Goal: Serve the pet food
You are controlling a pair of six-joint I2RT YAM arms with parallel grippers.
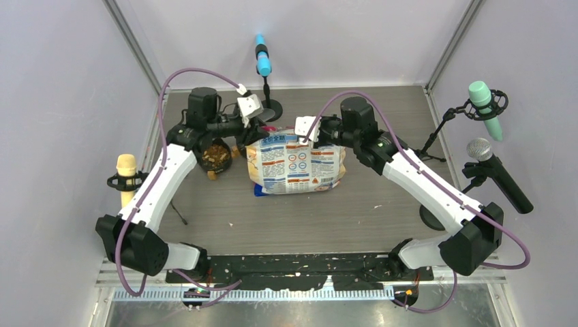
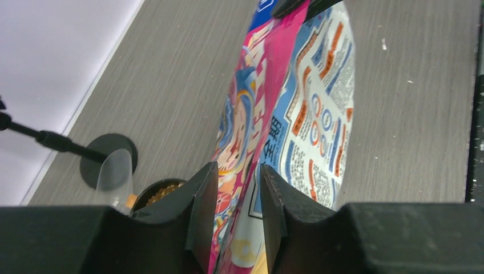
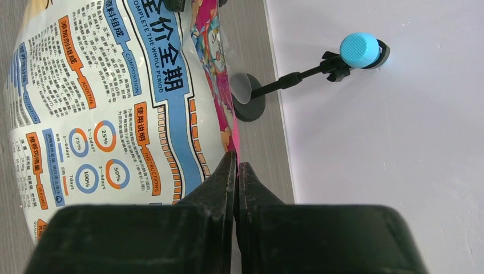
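The pet food bag (image 1: 293, 170), white-backed with a pink top edge, lies in the middle of the table. My right gripper is shut on that top edge. My left gripper hangs open over the bag's left end, with the pink edge (image 2: 277, 63) behind its fingers in the left wrist view. A dark bowl of kibble (image 1: 215, 158) sits left of the bag; a clear scoop (image 2: 114, 177) shows beside it in the left wrist view.
Microphone stands are at the back (image 1: 269, 107) and right (image 1: 482, 170), and a holder (image 1: 126, 180) is at the left. The table's front is clear (image 1: 293, 225).
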